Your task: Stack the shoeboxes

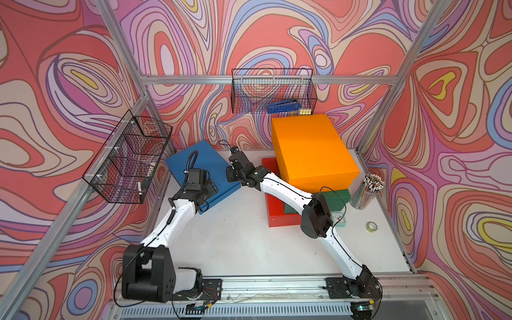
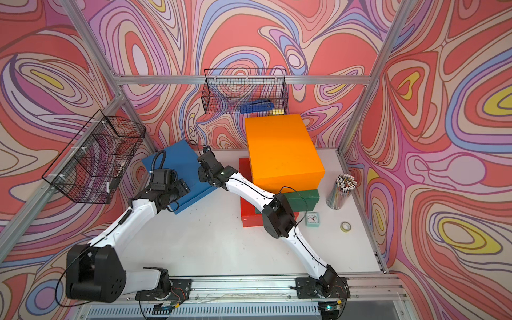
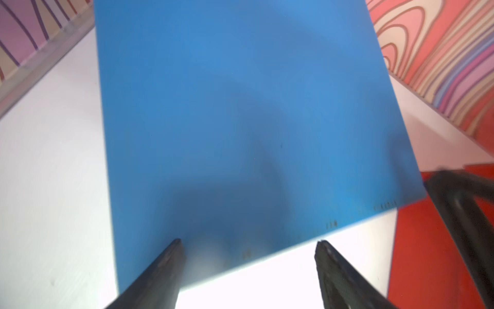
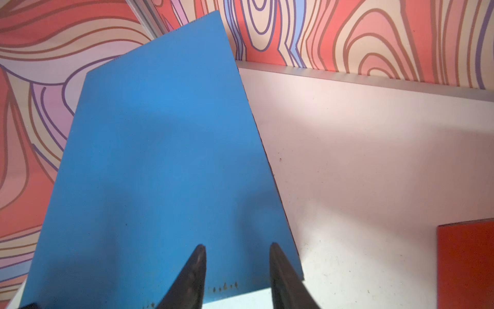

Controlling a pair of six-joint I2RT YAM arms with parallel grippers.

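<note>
A large flat blue shoebox (image 1: 203,154) lies at the back left, my left gripper (image 1: 205,194) low at its front edge; in the left wrist view its fingertips (image 3: 169,257) are at that edge, and what lies between them is unclear. My right gripper (image 1: 232,173) is at the box's right end; in the right wrist view its fingers (image 4: 280,273) stand apart at the front edge. To the right, an orange box (image 1: 312,149) sits on a green box (image 1: 336,200), above a red box (image 1: 280,218).
Wire baskets hang on the left (image 1: 128,149) and back rails (image 1: 250,90). A container of sticks (image 1: 365,194), a small clock (image 2: 312,218) and a tape roll (image 1: 371,226) stand at the right. The front middle of the table is clear.
</note>
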